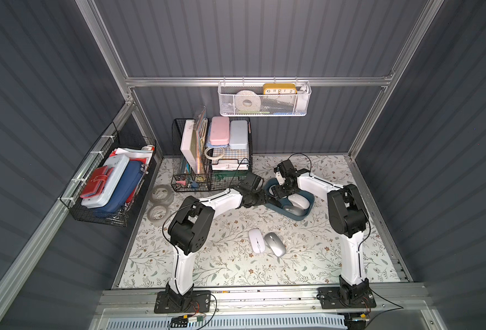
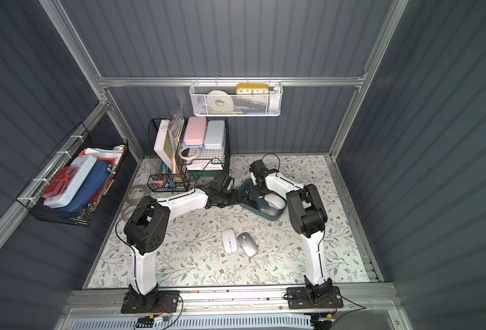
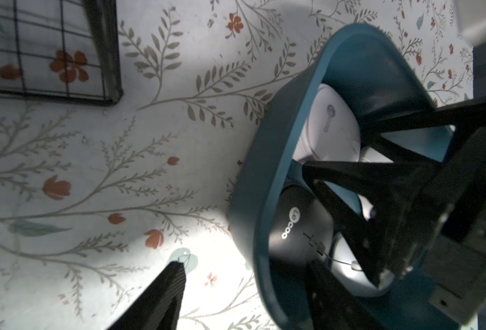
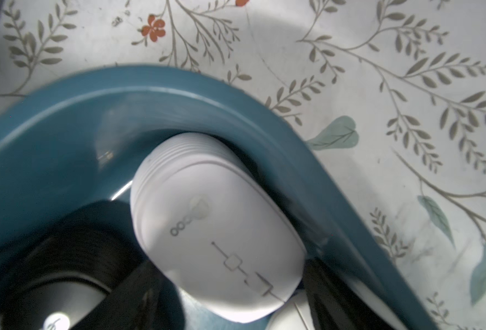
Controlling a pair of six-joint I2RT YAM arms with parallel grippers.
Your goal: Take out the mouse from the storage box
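The blue storage box [image 1: 293,215] holds several mice. In the right wrist view a white mouse [image 4: 220,231] lies at the box's rounded end, with my right gripper part open, one finger on either side of it. A black mouse [image 3: 300,225] lies beside the white one inside the box. My left gripper is open at the box's left wall, one finger outside and the other inside, with the wall between them. Two mice, one white [image 1: 256,241] and one grey [image 1: 274,244], rest on the table in front of the box.
A black wire rack [image 1: 212,181] with books and cases stands behind my left arm. White mesh basket [image 1: 264,107] hangs on the back wall. Rolls of tape [image 1: 157,213] lie at the left. The front and right of the table are otherwise clear.
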